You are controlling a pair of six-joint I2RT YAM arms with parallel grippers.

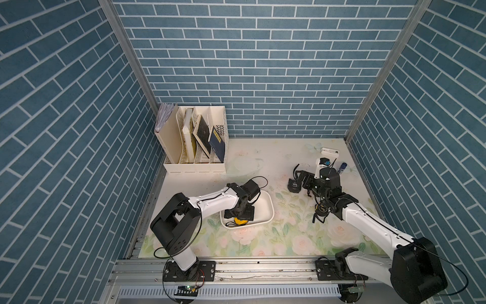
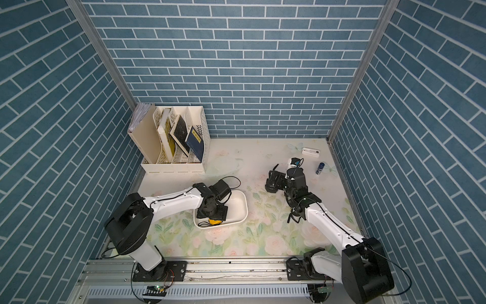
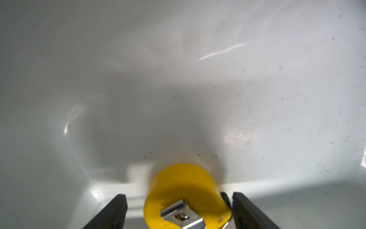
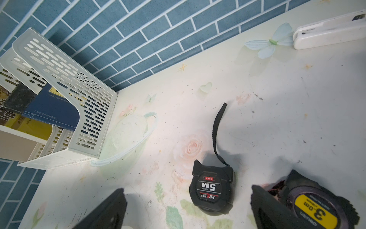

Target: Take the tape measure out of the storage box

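Observation:
A yellow tape measure (image 3: 179,179) with a metal clip sits in the white storage box (image 1: 264,207), near its front wall. My left gripper is down in the box with its fingers either side of the tape measure, part open; whether they grip it is unclear. My right gripper is open above the table at the right, with a black 5M tape measure (image 4: 209,187) beyond its fingertips and a black-yellow 3.0m one (image 4: 312,206) to the right.
A white file organiser (image 2: 174,167) with books stands at the back left. A white stapler-like object (image 2: 310,151) and a blue cylinder (image 2: 320,167) lie at the back right. The back middle of the table is clear.

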